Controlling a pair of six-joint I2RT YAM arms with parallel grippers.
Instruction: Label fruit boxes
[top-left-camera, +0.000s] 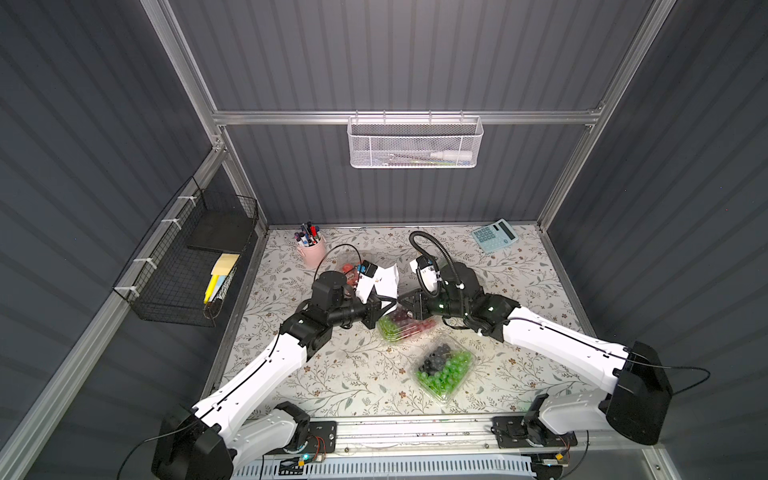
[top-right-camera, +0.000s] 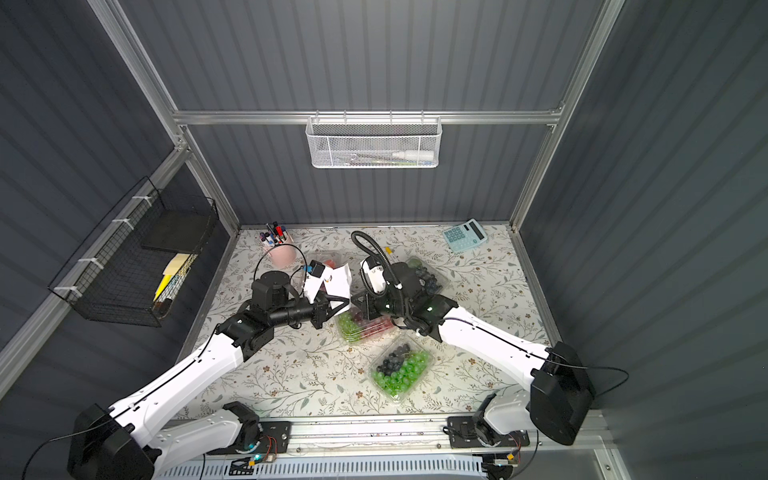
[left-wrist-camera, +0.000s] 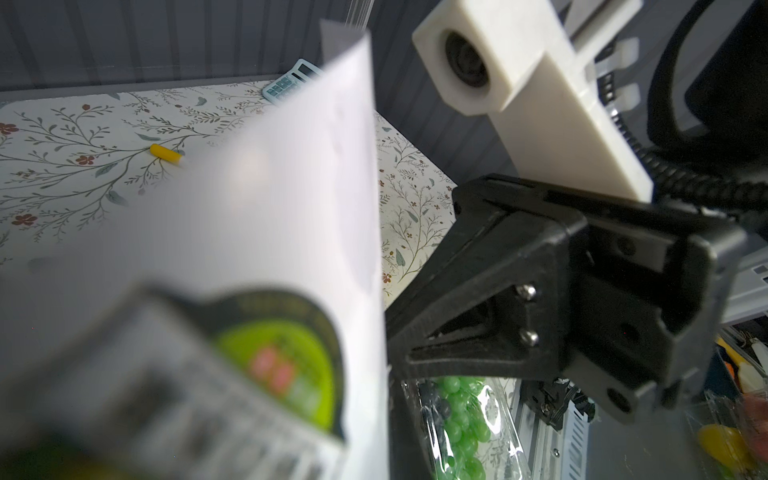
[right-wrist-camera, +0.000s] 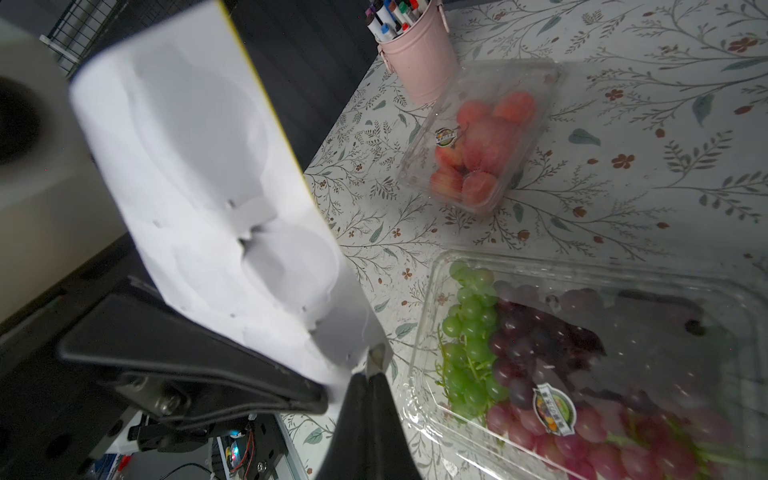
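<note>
A white label sheet (top-left-camera: 387, 281) hangs from my left gripper (top-left-camera: 390, 302), which is shut on it. One printed green-and-black label (left-wrist-camera: 280, 364) shows, blurred, on its left wrist view side; in the right wrist view, the sheet's plain back (right-wrist-camera: 232, 176) faces the camera. My right gripper is shut at the sheet's lower corner, with nothing visible between its fingers; touching or just apart, I cannot tell. Below lies the mixed-grape box (right-wrist-camera: 576, 360), bearing a round label (right-wrist-camera: 553, 409). The peach box (right-wrist-camera: 480, 152) carries a small label too. A green-and-black grape box (top-left-camera: 444, 368) sits nearer the front.
A dark-fruit box (top-right-camera: 426, 276) stands behind the right arm. At the back are a pink pen cup (top-left-camera: 312, 254) and a calculator (top-left-camera: 495, 236). A black wire basket (top-left-camera: 188, 264) hangs on the left wall. Table space is free at front left and right.
</note>
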